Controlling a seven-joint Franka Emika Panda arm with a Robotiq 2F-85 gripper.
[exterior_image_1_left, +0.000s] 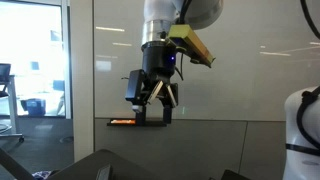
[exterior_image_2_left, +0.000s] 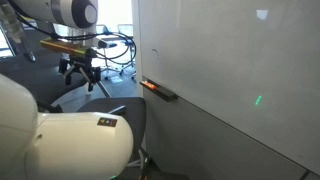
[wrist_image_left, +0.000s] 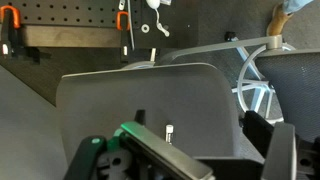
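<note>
My gripper (exterior_image_1_left: 152, 113) hangs downward in front of the whiteboard in exterior view 1, its fingers spread apart. Exterior view 2 shows the same open gripper (exterior_image_2_left: 79, 82) at the upper left, over a dark seat-like surface. Seen from the wrist, the gripper has nothing held between its fingers. Below it lies a dark grey chair seat (wrist_image_left: 110, 98) with a small white mark or object (wrist_image_left: 169, 133) on it; which of the two cannot be made out.
A wood-edged tray (wrist_image_left: 100, 41) with orange-handled tools (wrist_image_left: 122, 20) and small white pieces (wrist_image_left: 147, 28) borders the wrist view's top. Chair legs (wrist_image_left: 255, 95) stand right of the seat. The whiteboard (exterior_image_1_left: 240, 65) has a ledge holding something orange (exterior_image_1_left: 122, 122).
</note>
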